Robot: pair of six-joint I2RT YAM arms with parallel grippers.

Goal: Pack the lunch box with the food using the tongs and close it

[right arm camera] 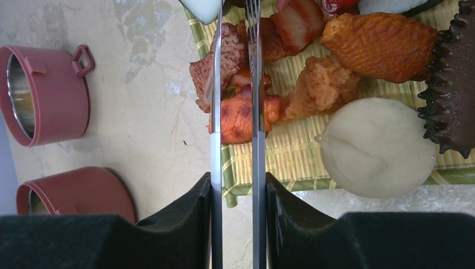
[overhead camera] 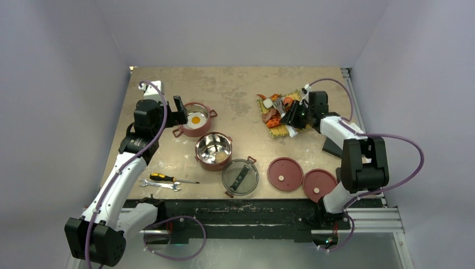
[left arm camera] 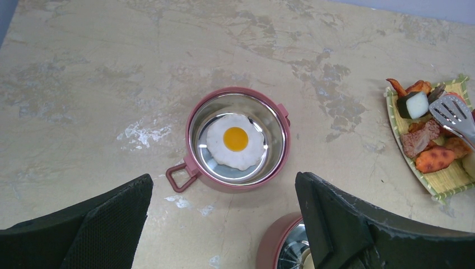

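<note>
My left gripper (overhead camera: 182, 111) is open and empty above the pink pot (left arm camera: 196, 123) holding a fried egg (left arm camera: 235, 140). A second pot (overhead camera: 214, 150) stands in front of it. A woven tray (left arm camera: 448, 179) carries meats, vegetables, a dumpling (right arm camera: 375, 148) and a sea cucumber (right arm camera: 451, 84). My right gripper is over the tray, open, with the two metal arms of serving tongs (right arm camera: 259, 162) between its fingers, close against them. The tongs' slotted head (left arm camera: 451, 115) is over the food; whether it touches any piece I cannot tell.
A glass lid (overhead camera: 252, 179) and two pink lids (overhead camera: 288, 167) (overhead camera: 325, 182) lie along the front. A screwdriver (overhead camera: 162, 177) and a wrench (overhead camera: 157, 184) lie at front left. The back middle is clear.
</note>
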